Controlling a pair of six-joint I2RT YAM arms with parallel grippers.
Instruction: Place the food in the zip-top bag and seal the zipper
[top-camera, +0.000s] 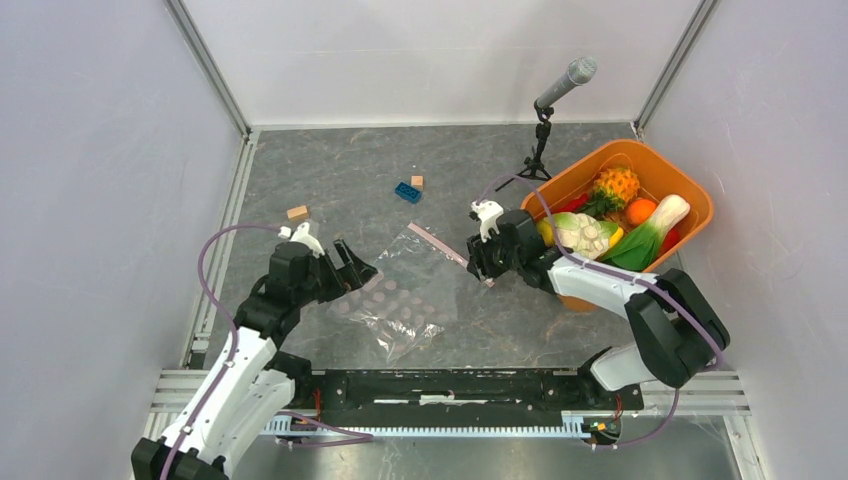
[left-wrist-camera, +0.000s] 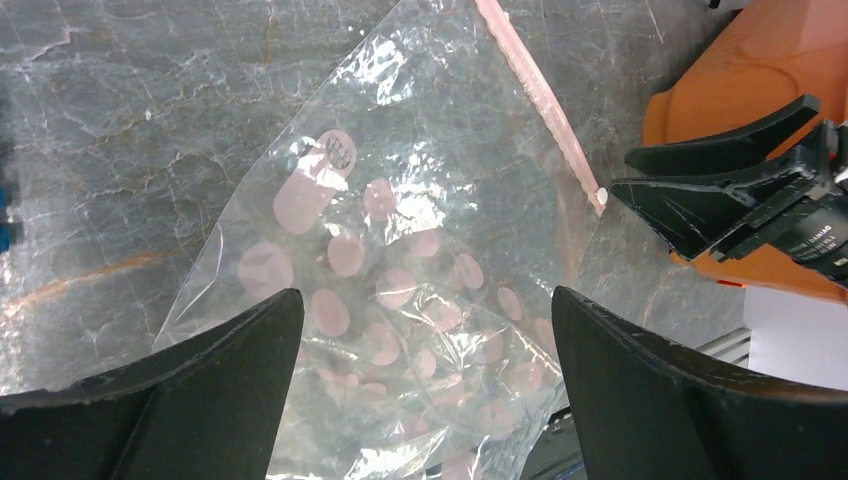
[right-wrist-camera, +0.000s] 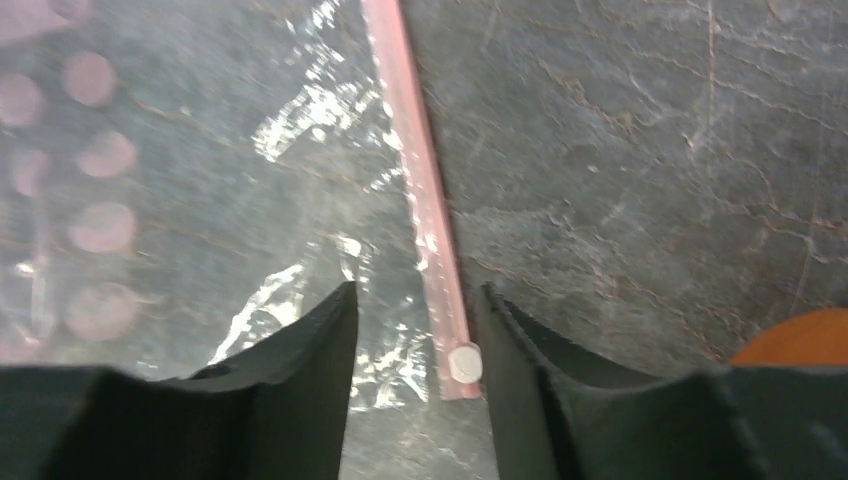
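The clear zip top bag (top-camera: 395, 305) with pink dots lies flat on the grey floor, its pink zipper strip (left-wrist-camera: 540, 90) running to a white slider (right-wrist-camera: 465, 363). My left gripper (top-camera: 355, 270) hangs open over the bag's left part, with only bag beneath its fingers in the left wrist view. My right gripper is over the slider end, its fingers parted on either side of the strip; whether they touch it is unclear. An orange bin (top-camera: 690, 180) of toy food, including cauliflower, leek and pineapple, stands at the right.
A microphone on a stand (top-camera: 535, 150) stands behind, near the bin. A blue block (top-camera: 408, 191) and two small wooden blocks (top-camera: 298, 213) lie on the floor beyond the bag. The back left of the floor is mostly clear.
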